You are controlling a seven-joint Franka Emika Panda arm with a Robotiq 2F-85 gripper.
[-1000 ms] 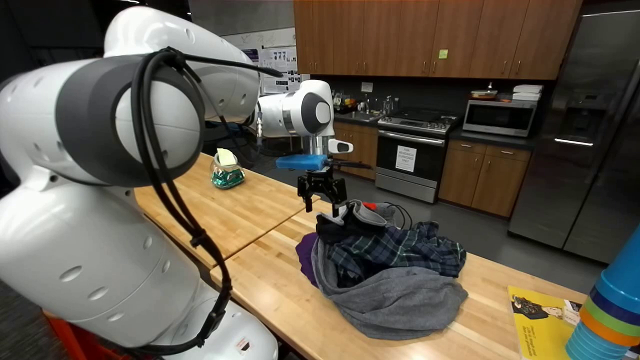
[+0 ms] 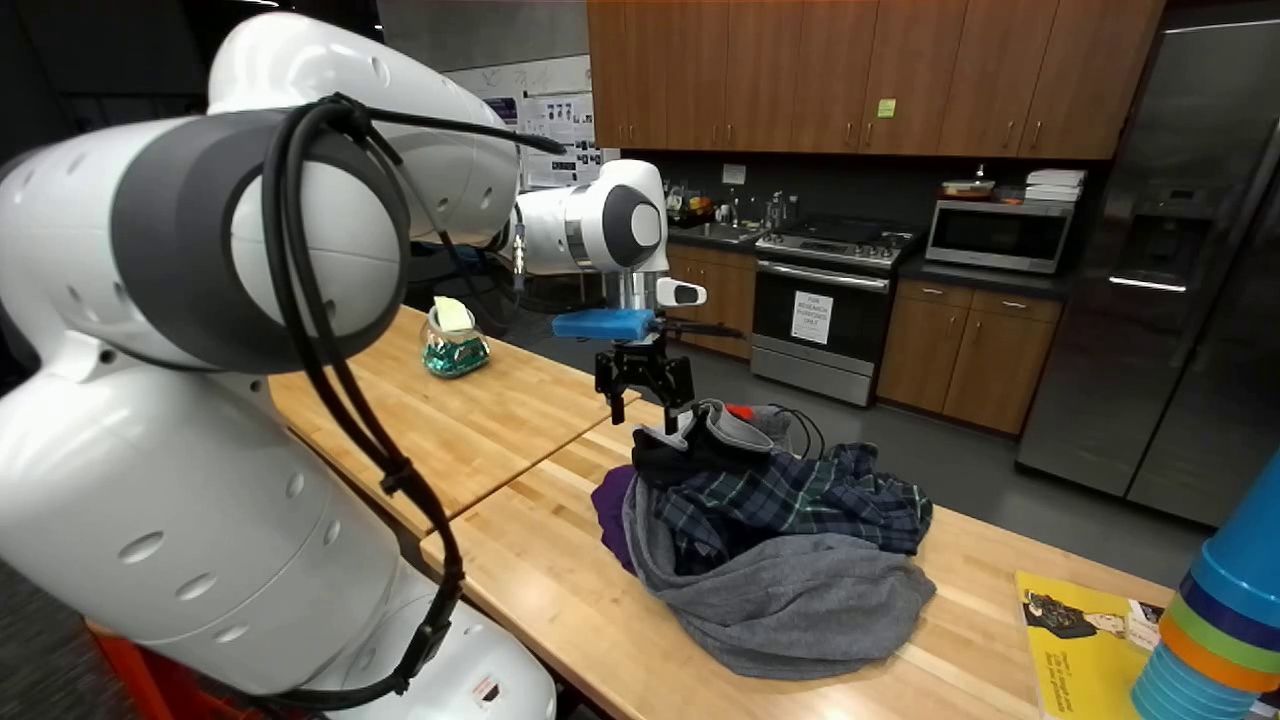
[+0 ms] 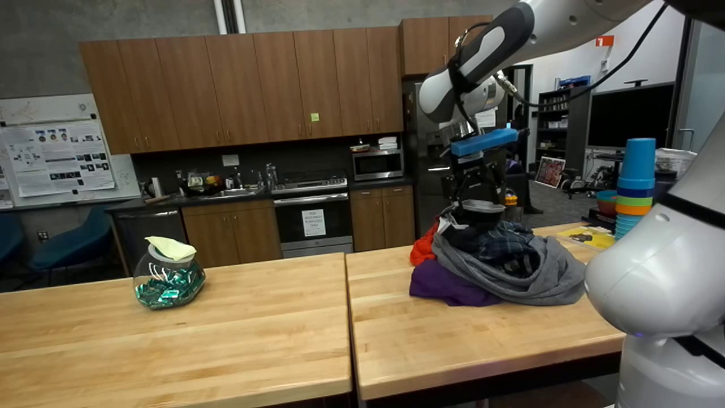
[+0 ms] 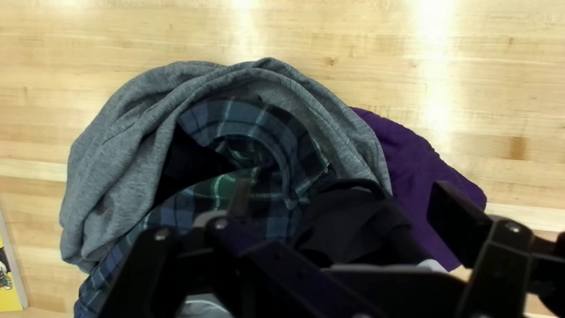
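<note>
A heap of clothes lies on the wooden table. Grey fabric (image 2: 792, 600) spreads at its near side, with a dark plaid garment (image 2: 792, 492) on top and purple cloth (image 4: 418, 159) at one edge. Black fabric (image 4: 352, 217) with a light grey lining tops the far part, and something red (image 3: 425, 245) peeks out behind. Above that black part hangs my gripper (image 2: 644, 418), pointing down with its fingers spread apart. In the wrist view its black fingers partly cover the pile. No cloth appears gripped, though the lower middle of that view is dark.
A glass jar with green-wrapped items (image 3: 170, 282) stands on the other tabletop (image 3: 272, 319). Stacked colored cups (image 2: 1224, 600) and a yellow book (image 2: 1080, 660) sit on the opposite side of the pile. Bare wood lies in front of the clothes.
</note>
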